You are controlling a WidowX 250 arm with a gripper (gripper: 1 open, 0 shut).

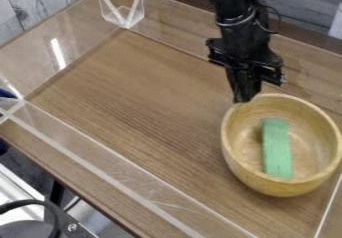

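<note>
A tan bowl (pixel 243 160) sits on the right side of the wooden table, with a green block (pixel 277 148) lying inside it. The black arm comes down from the top, and its gripper (pixel 243 92) is just above the bowl's back-left rim, shut; I see nothing clearly held between the fingers. Whether it touches the rim is hard to tell.
A clear plastic V-shaped piece (pixel 122 12) stands at the back left. The left and middle of the table (pixel 120 102) are clear. A clear plastic panel runs across the front left, and black cables lie beyond the lower-left edge.
</note>
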